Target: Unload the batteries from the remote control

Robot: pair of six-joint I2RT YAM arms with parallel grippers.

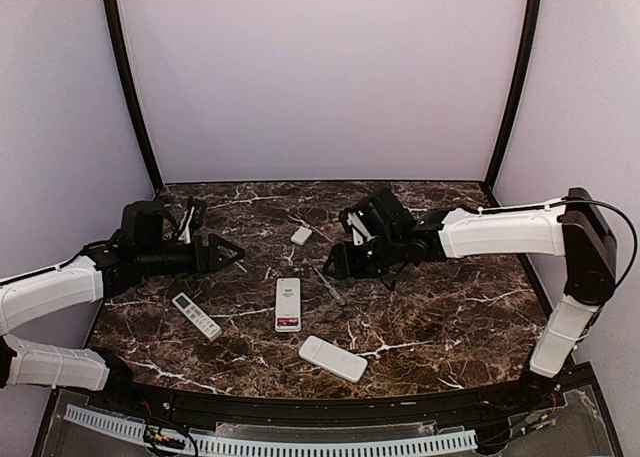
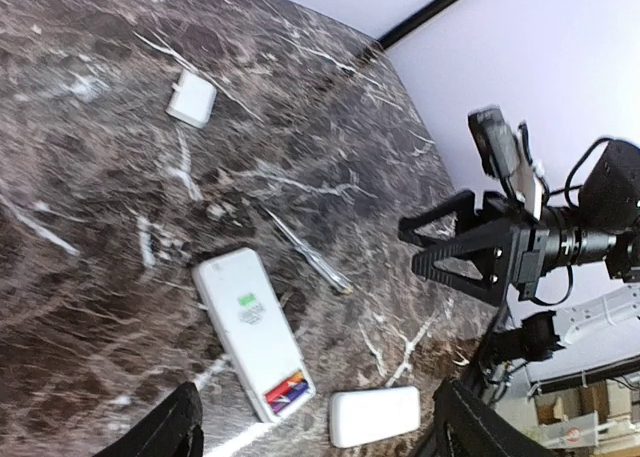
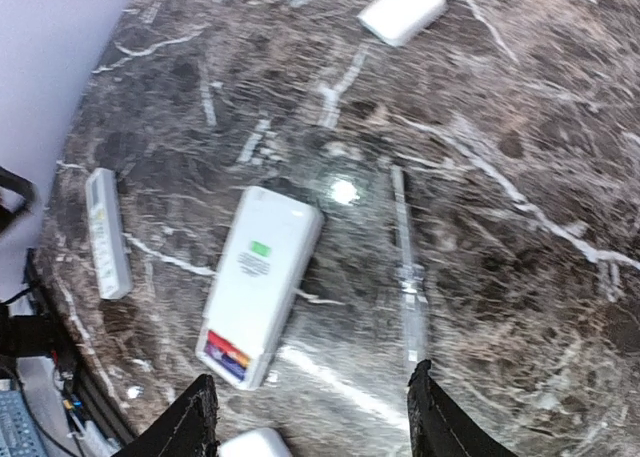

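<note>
A white remote [image 1: 288, 299] lies in the middle of the table, a red and blue patch at its near end [image 2: 283, 387]. In both wrist views it lies clear of the fingers. My left gripper [image 1: 222, 252] hangs open above the table, left of and behind the remote. My right gripper [image 1: 348, 253] is raised to the right of and behind it, its fingers apart and nothing seen between them. A thin clear stick or tool [image 3: 408, 277] lies right of the remote.
A second remote [image 1: 196, 315] lies at the left, a white slab [image 1: 332, 358] at the front, and a small white block [image 1: 301, 235] at the back. The right and back of the table are largely clear.
</note>
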